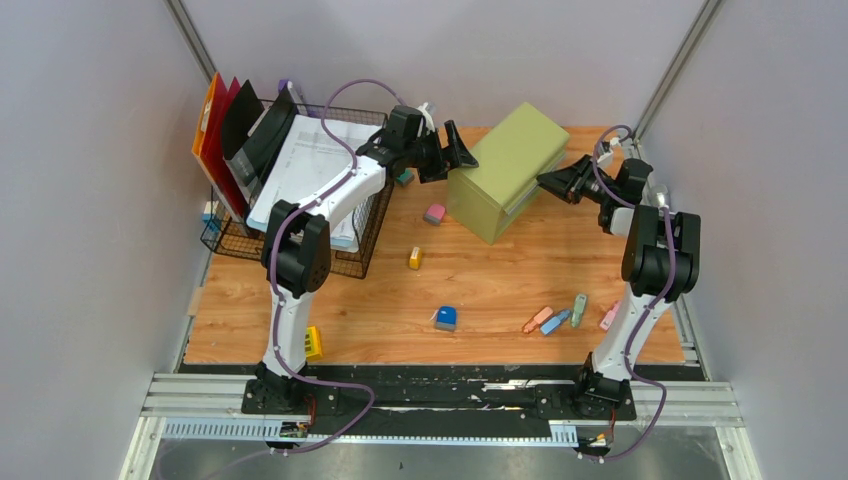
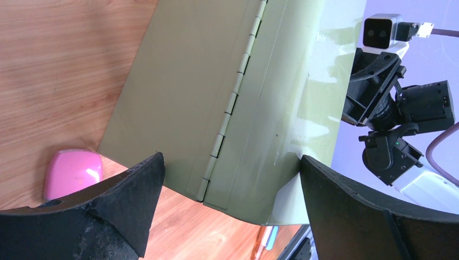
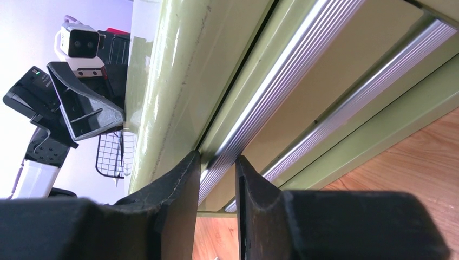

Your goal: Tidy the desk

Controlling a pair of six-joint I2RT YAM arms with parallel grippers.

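Observation:
An olive-green metal box file (image 1: 505, 165) stands at the back right of the desk, turned at an angle. My left gripper (image 1: 455, 155) is open at the box's left end; in its wrist view the green cover (image 2: 254, 135) with a hinge lies between the wide-spread fingers. On the box's right side, my right gripper (image 1: 550, 180) has its fingertips against the ridged silver strip (image 3: 276, 81) along the side, the fingers close together with a narrow gap. Whether anything is between them is unclear.
A wire basket (image 1: 365, 255) with folders and papers fills the back left. Small pieces, pink (image 1: 434, 213), yellow (image 1: 415, 258) and blue (image 1: 446, 318), lie mid-desk; several markers (image 1: 555, 322) lie at front right. The central desk is largely clear.

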